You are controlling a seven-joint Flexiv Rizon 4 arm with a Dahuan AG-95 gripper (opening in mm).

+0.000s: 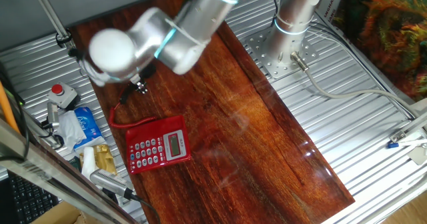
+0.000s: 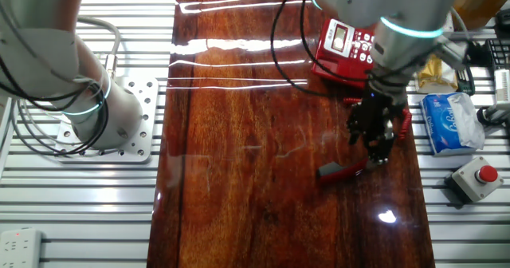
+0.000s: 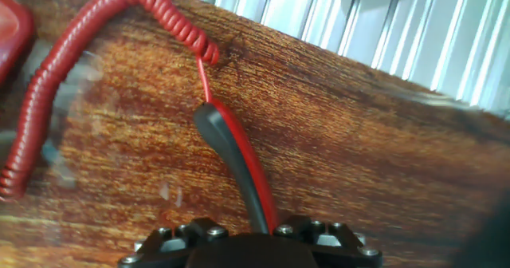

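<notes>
A red corded telephone's base (image 1: 158, 144), with its keypad and small display, lies on the dark wooden board in exterior view 1. Its red-and-black handset (image 3: 243, 160) runs down between the fingers in the wrist view, and my gripper is over it, not holding it. The coiled red cord (image 3: 68, 68) trails from the handset's far end. In exterior view 2 the handset (image 2: 341, 171) sticks out sideways below the gripper (image 2: 374, 144), away from the base. It lies on the board. The arm hides most of the handset in exterior view 1.
Beside the board stand a blue-and-white tissue pack (image 1: 87, 127), a red-buttoned stop box (image 1: 62, 95) and a grey device (image 1: 110, 182). Much of the wooden board (image 1: 247, 151) is bare. The arm's base (image 1: 283, 54) is at the far side.
</notes>
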